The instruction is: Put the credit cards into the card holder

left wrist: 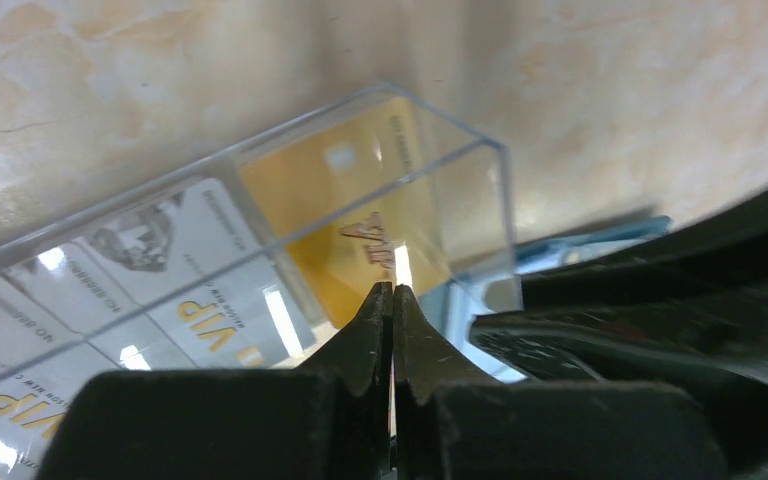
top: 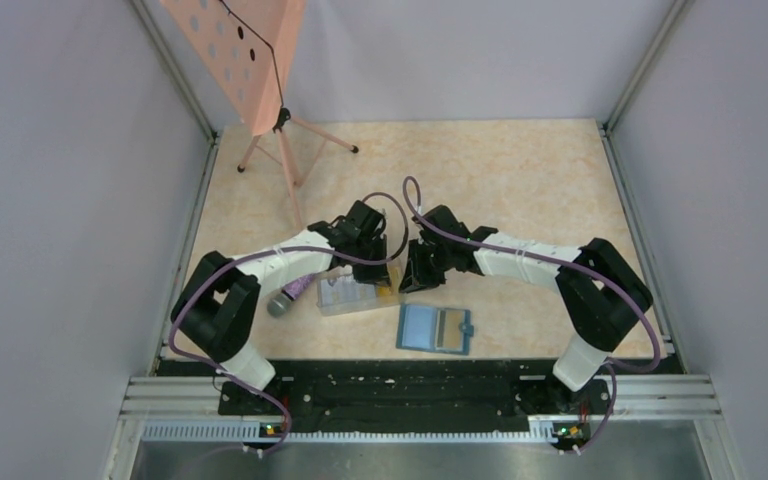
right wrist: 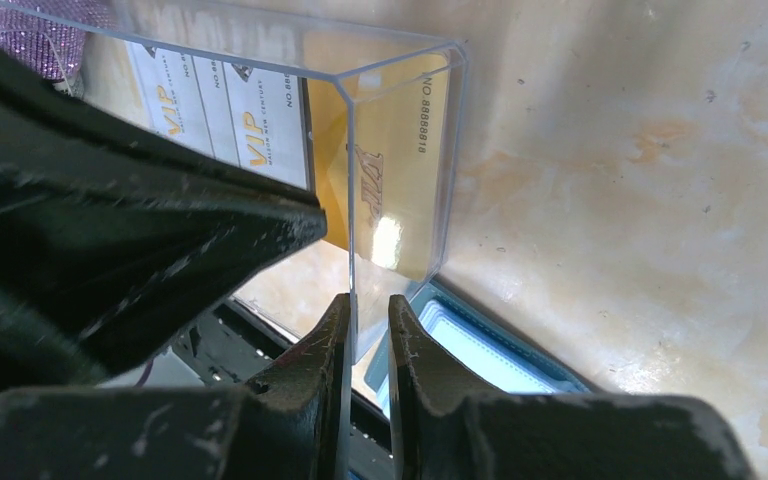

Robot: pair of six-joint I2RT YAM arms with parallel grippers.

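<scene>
A clear box (top: 340, 304) on the table holds white VIP cards (left wrist: 205, 260) in several stacks and a gold card (left wrist: 345, 190) at its right end. My left gripper is shut above the gold card's near edge, and nothing shows between its fingers; I cannot tell whether the tips touch the card. At the box's right end, my right gripper is shut on the clear end wall (right wrist: 352, 250). The blue card holder (top: 400, 328) lies flat in front of the box's right end, with a light blue panel and a tan panel.
A purple glittery microphone (top: 290, 294) lies against the box's left side. At the back left stands a pink tripod (top: 288, 160) with a panel. The back and right of the table (top: 530, 180) are otherwise clear.
</scene>
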